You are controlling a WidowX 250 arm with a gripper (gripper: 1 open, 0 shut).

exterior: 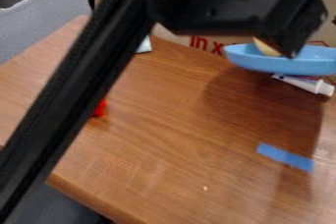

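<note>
The black arm and gripper body (223, 2) fill the upper middle of the view, with a long dark bar reaching down to the lower left; the fingertips are not clearly visible. At the upper right a blue plate (281, 63) holds a yellowish round object (266, 47), mostly hidden behind the arm. A white tube (305, 84) lies under or beside the plate's front edge. A red object (100, 108) is almost wholly hidden behind the dark bar on the left.
The wooden table (171, 159) is clear in the middle and front, apart from a blue tape strip (285, 156). A grey fabric surface (33, 27) lies beyond the left edge, and a cardboard box stands behind.
</note>
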